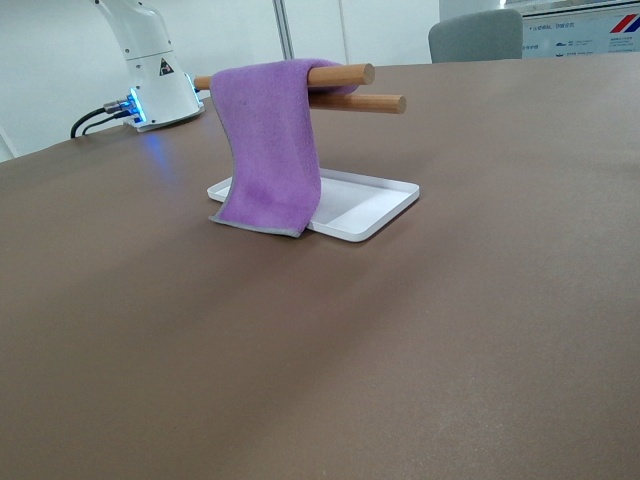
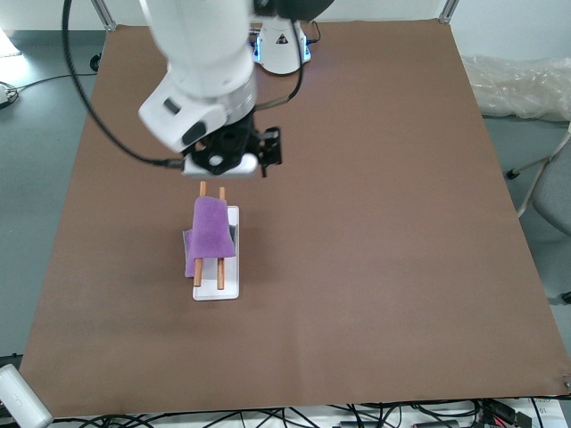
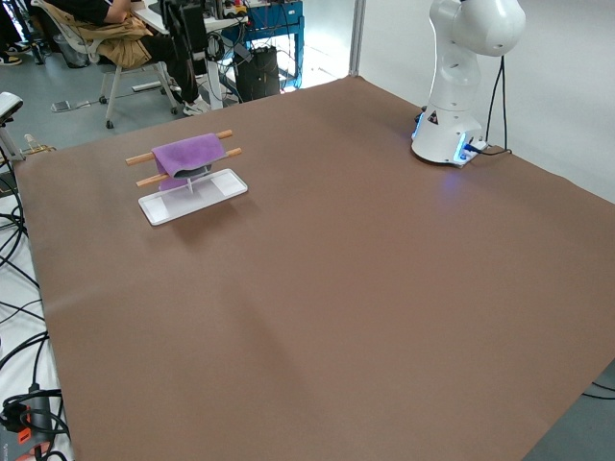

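Note:
In the left view my gripper (image 2: 266, 153) hangs high, just beyond the far end of a small rack; whether its fingers are open or shut cannot be told. A purple cloth (image 2: 211, 228) (image 1: 262, 150) (image 3: 187, 152) is draped over two wooden rods (image 2: 220, 275) (image 1: 355, 103) (image 3: 233, 153), with a grey-edged part hanging down. Under the rods lies a white tray (image 2: 216, 292) (image 1: 366, 220) (image 3: 198, 206). The gripper is not visible in the top view and only partly visible at the upper edge of the right view.
The brown table (image 2: 375, 223) is clear around the rack. The robot's white base (image 2: 277, 53) (image 3: 448, 134) stands at the far side. Cables run beyond the near edge in the left view, and a grey chair (image 2: 558, 187) stands off to the right.

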